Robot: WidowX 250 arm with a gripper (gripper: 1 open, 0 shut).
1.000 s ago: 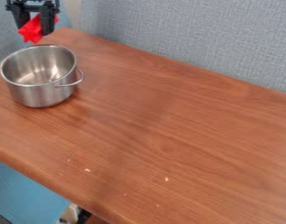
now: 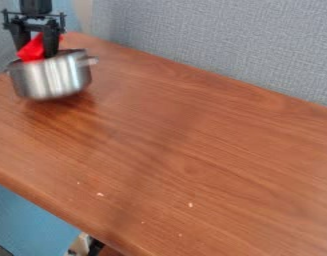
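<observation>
At the upper left of the camera view my black gripper (image 2: 34, 40) is shut on a red object (image 2: 34, 49), its shape blurred. The gripper is low over a steel pot (image 2: 48, 81) on the wooden table's left side, with the red object at the pot's rim. Whether the object touches the pot, and what lies inside the pot, I cannot tell.
The wooden table (image 2: 206, 160) is bare across the middle and right. A grey textured wall (image 2: 219, 40) runs along the back. A blue surface (image 2: 26, 215) shows beyond the table's edge at the lower left.
My gripper has come down with the red object toward the pot. The pot now appears higher in the view and blurred.
</observation>
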